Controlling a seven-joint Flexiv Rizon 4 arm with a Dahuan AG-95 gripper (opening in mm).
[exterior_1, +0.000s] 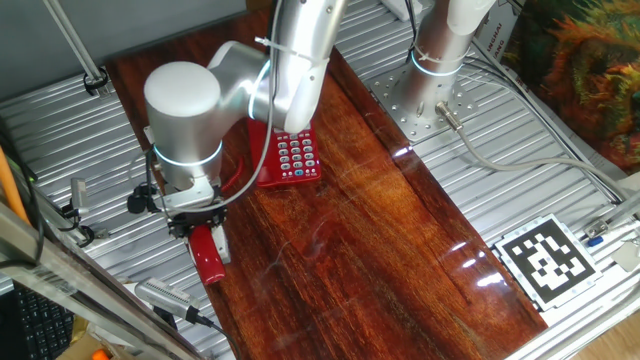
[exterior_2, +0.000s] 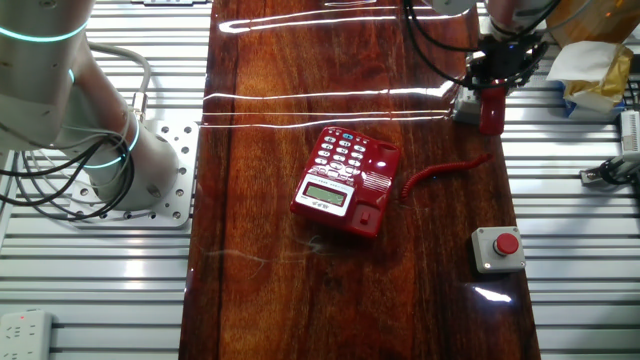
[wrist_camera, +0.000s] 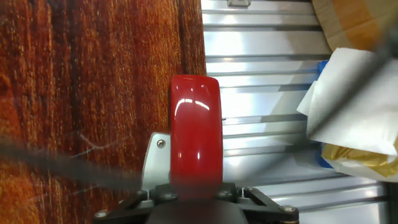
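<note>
A glossy red handset (wrist_camera: 196, 127) stands out in the wrist view, its lower end hidden at my gripper. Dark fingers (wrist_camera: 229, 191) lie close against both sides of it, and the gripper looks shut on it. In exterior view 1 the handset (exterior_1: 206, 254) reaches out below my gripper (exterior_1: 198, 218) at the table's left edge. The red telephone base (exterior_2: 346, 182) rests on the wood, its keypad and display showing, with the cradle bare. A coiled red cord (exterior_2: 440, 172) runs from beside the base toward the handset.
Right beside the handset is a pale grey piece with a screw (wrist_camera: 157, 160). A grey box with a red button (exterior_2: 497, 250) sits near the table edge. The wooden table (exterior_1: 370, 250) has wide clear room. A marker board (exterior_1: 546, 262) lies off its right side.
</note>
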